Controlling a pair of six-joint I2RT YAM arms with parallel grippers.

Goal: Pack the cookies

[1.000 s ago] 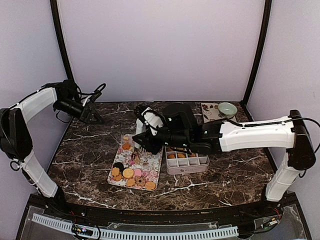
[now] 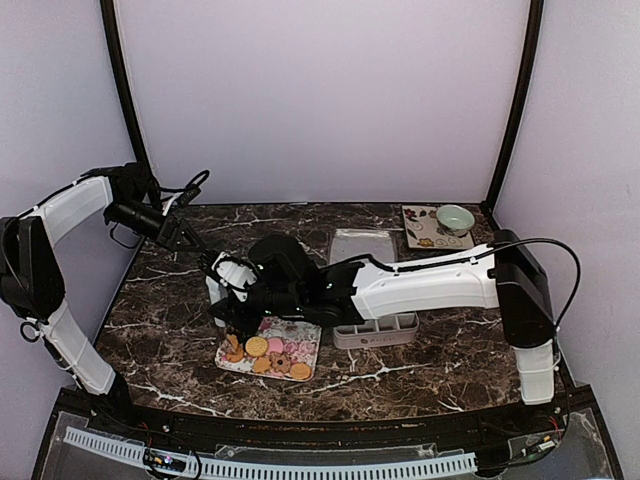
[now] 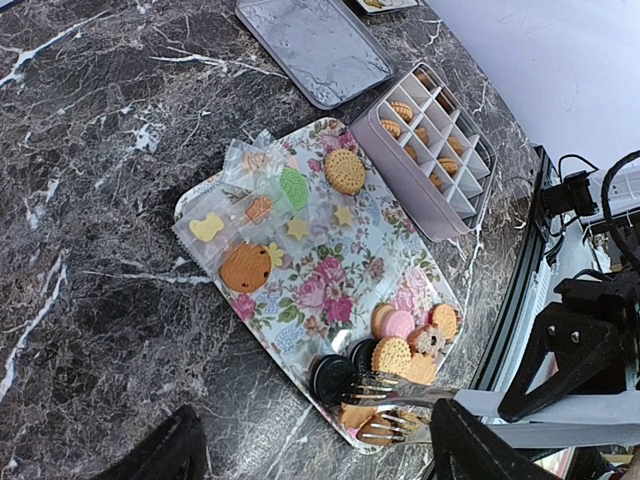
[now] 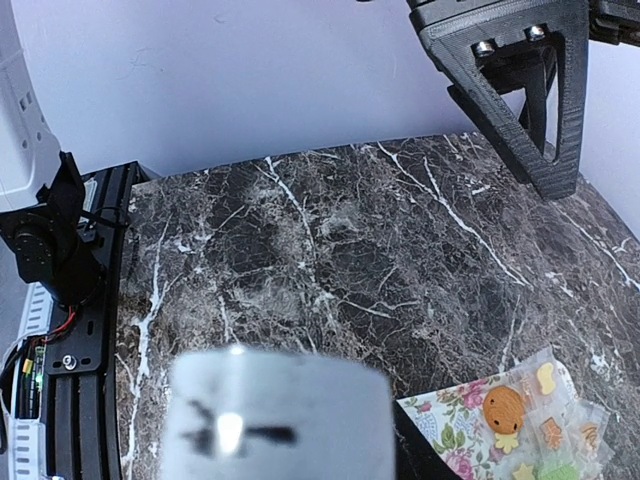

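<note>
My right gripper [image 2: 225, 290] is low over the front-left of the floral mat [image 3: 330, 250], shut on a pale, white-handled tool with metal tines [image 3: 390, 395]. In the left wrist view the tines reach two dark round cookies [image 3: 330, 378], among pink, round and flower cookies. My left gripper [image 2: 185, 235] hangs higher at the left, part open, nothing visible between its fingers. Bagged decorated cookies [image 3: 250, 215] lie at the mat's back part. A divided box [image 3: 415, 160] holds cookies in several compartments.
An empty metal tray [image 3: 310, 45] stands behind the box. A floral board [image 2: 420, 230] with a pale green bowl [image 2: 455, 216] is at the back right. Bare marble is free left of the mat.
My right gripper has moved left and toward the front of the mat with the tool in it. The left arm is almost unchanged.
</note>
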